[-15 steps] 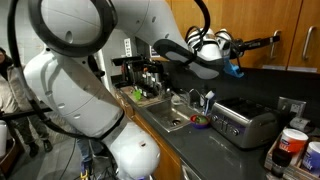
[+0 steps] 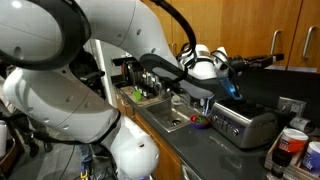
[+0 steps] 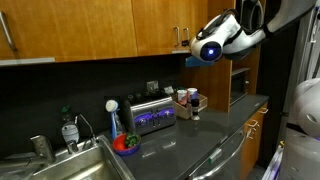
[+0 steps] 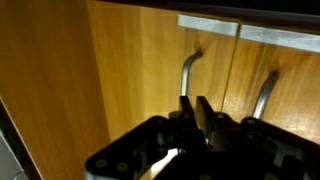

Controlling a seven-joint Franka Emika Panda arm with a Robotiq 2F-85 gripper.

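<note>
Two wooden cabinet doors meet side by side, each with a curved metal handle. The left door's handle [image 4: 188, 70] runs down to my fingertips in the wrist view, where its lower part is hidden. My gripper is shut on that handle, low along its length. The right door's handle [image 4: 266, 94] stands free to the side. From exterior view 1, the gripper [image 2: 277, 60] is at the cabinet's lower front, below the visible upper part of the left handle [image 2: 275, 42]. Both doors [image 4: 150, 60] look closed.
Below the cabinet, the counter [image 3: 185, 148] carries a silver toaster [image 3: 152, 114], a bowl with colored items [image 3: 126, 144] and a wooden box of containers [image 3: 187, 103]. A sink [image 3: 85, 165] lies to the left. Open counter lies in front of the toaster.
My arm has come down, and the gripper now sits lower against the cabinet front. More of the left handle shows above it. The doors look unmoved.
</note>
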